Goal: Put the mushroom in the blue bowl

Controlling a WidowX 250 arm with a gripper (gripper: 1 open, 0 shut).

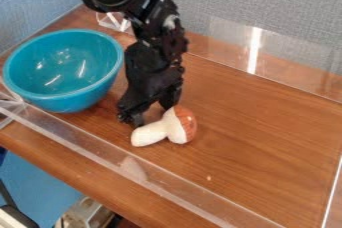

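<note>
The toy mushroom point(155, 131) lies on its side on the wooden table, its white stem pointing left and its red-and-white cap to the right. My black gripper point(150, 115) is down at the mushroom's far side, open, with its fingers spread and nothing held. In this view the fingertips overlap the mushroom's back edge; whether they touch it I cannot tell. Left of the arm stands the blue bowl point(24, 71), which looks empty inside.
A clear low wall point(127, 167) runs along the table's front edge, and another lines the back by the grey wall. Bare wood point(261, 137) spreads out to the right of the mushroom.
</note>
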